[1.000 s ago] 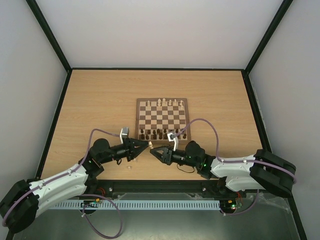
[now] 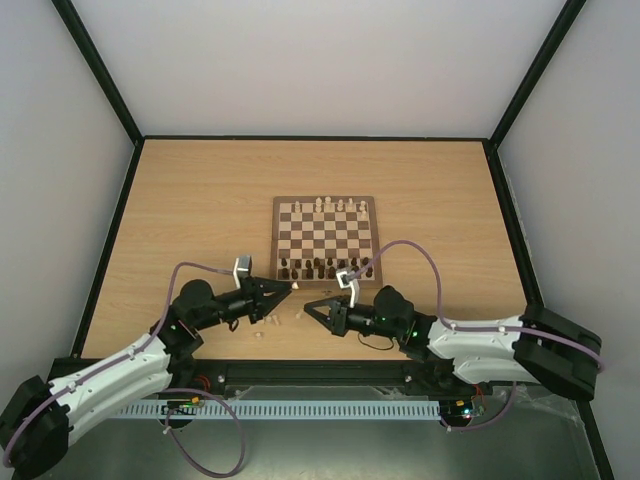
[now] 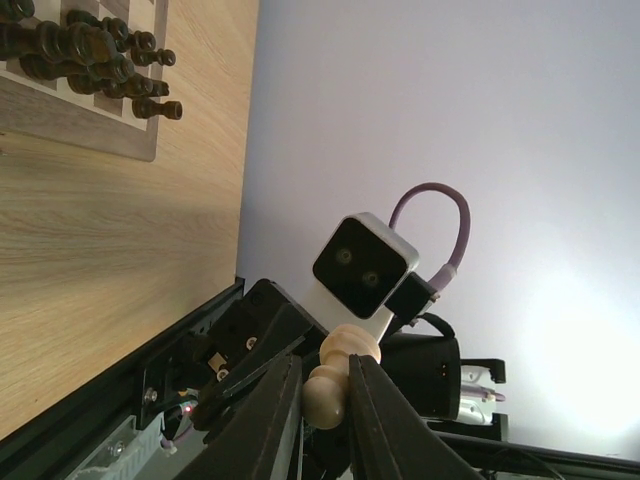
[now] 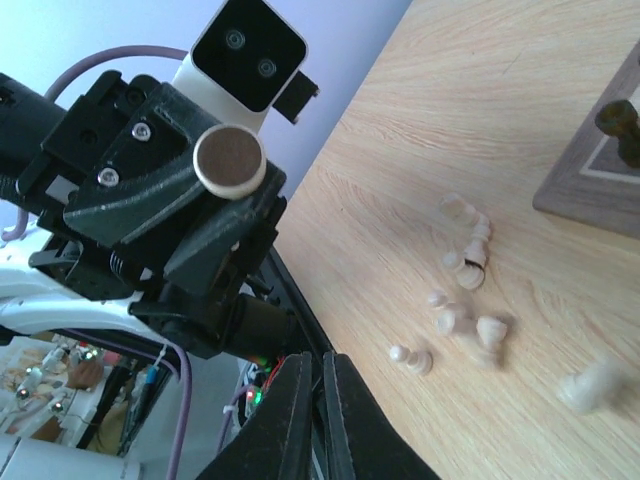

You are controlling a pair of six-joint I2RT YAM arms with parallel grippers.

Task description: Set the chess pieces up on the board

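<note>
A pale chess piece (image 3: pixel 326 396) is gripped by my left gripper, its rounded head towards the camera in the left wrist view. The piece's round base (image 4: pixel 229 160) faces the right wrist camera. Just right of it in the top view, my right gripper (image 2: pixel 306 309) is apart from the piece. Its fingers (image 4: pixel 298 400) stand close together, with nothing showing between them. The chessboard (image 2: pixel 377 225) lies beyond both arms. Dark pieces (image 2: pixel 308 269) fill its near rows, and several white pieces (image 2: pixel 340 205) stand along its far side.
Several loose pale pieces lie on the table below the grippers, among them a small one (image 4: pixel 412 359), a cluster (image 4: pixel 470 327) and a blurred one (image 4: pixel 592 385). The two grippers are close together. Bare table (image 2: pixel 200 190) surrounds the board left, right and behind.
The grippers met at the pale piece earlier. Now they are apart: the piece stays with my left gripper, slightly farther left, while the right one has drawn back towards the near right.
</note>
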